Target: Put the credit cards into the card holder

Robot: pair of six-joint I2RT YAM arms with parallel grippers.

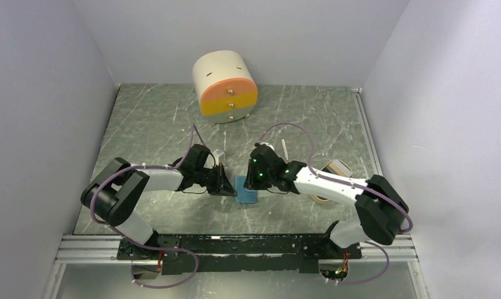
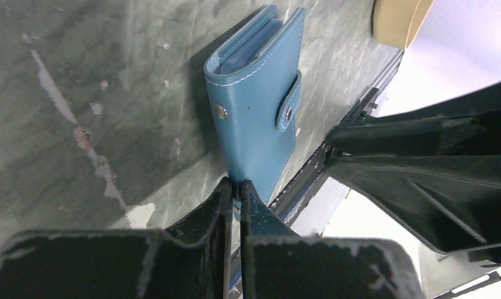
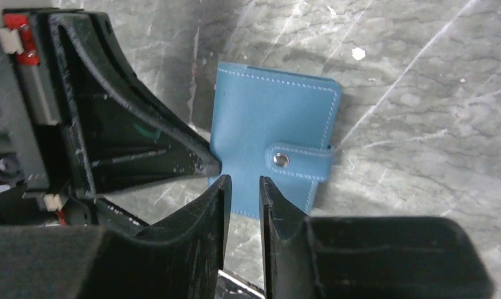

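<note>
The blue card holder (image 1: 247,194) lies near the middle front of the table, its snap strap fastened across one face in the right wrist view. My left gripper is shut on the edge of the card holder (image 2: 255,112), which tilts up from the table in the left wrist view. Above the opposite side of the holder (image 3: 270,118) is my right gripper, its fingertips a little apart and nothing between them. In the top view the right gripper (image 1: 250,184) covers part of the holder. I cannot make out loose credit cards.
A rounded drawer box (image 1: 226,84) with orange and yellow fronts stands at the back. On the right, a tan container (image 1: 337,168) is partly covered by my right arm. A thin white stick-like item (image 1: 285,149) lies behind that arm. The table's back right is clear.
</note>
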